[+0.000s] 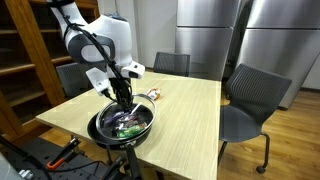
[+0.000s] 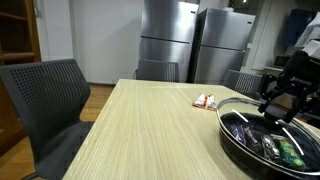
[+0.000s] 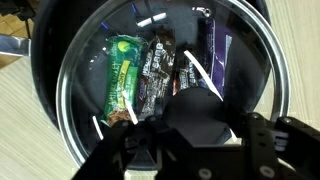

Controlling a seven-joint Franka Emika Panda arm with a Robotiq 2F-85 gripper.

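A clear glass lid (image 3: 110,45) with a pale rim and a dark round knob (image 3: 197,115) fills much of the wrist view. My gripper is shut on that knob, one finger on each side. In the first exterior view the gripper (image 1: 124,101) points down over the black pot (image 1: 96,132), and the lid's rim (image 1: 153,97) stands tilted over it. The second exterior view shows the pot (image 2: 243,158) at the right edge. Through the glass appear a green packet (image 3: 124,75), a brown wrapped bar (image 3: 158,72) and other wrapped bars.
A red and white packet (image 2: 204,101) lies on the wooden table (image 2: 165,130) beyond the pot. Much of the tabletop is bare. Black chairs (image 1: 247,110) stand around it, with steel refrigerators (image 1: 201,42) behind.
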